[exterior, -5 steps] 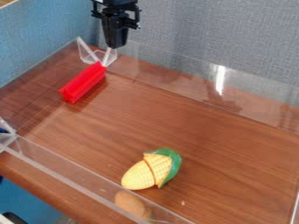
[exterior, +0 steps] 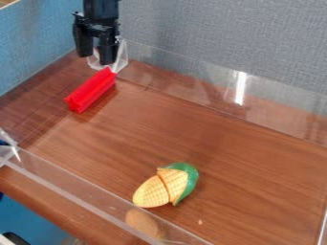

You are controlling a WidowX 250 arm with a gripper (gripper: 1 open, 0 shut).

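My gripper [exterior: 96, 50] is open, up at the back left corner of the wooden work surface, above and just behind a red bar [exterior: 91, 90] that lies on the wood. A yellow toy corn cob with a green husk [exterior: 166, 187] lies near the front middle. Nothing shows held by the gripper.
Clear plastic walls [exterior: 240, 88] edge the wooden floor [exterior: 230, 163]. A brown rounded object [exterior: 144, 224] sits at the front edge behind the clear wall. The middle and right of the wood are free.
My gripper has moved left and down, from above the back wall toward the corner by the red bar. The objects have not moved.
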